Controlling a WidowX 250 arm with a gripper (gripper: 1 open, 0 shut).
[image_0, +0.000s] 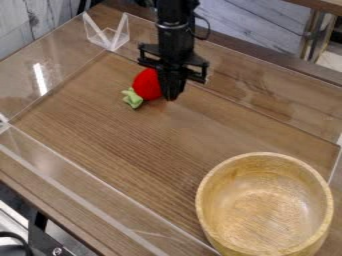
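Note:
My black gripper (171, 74) hangs over a red round object (147, 81) with a green part (132, 98) at its lower left, in the upper middle of the wooden table. The gripper partly covers the red object's right side. Whether anything is between its fingers cannot be made out.
A large yellow bowl (263, 208) fills the lower right. A clear plastic piece (104, 32) is at the upper left. The middle and left of the table are bare, with edges at left and upper right.

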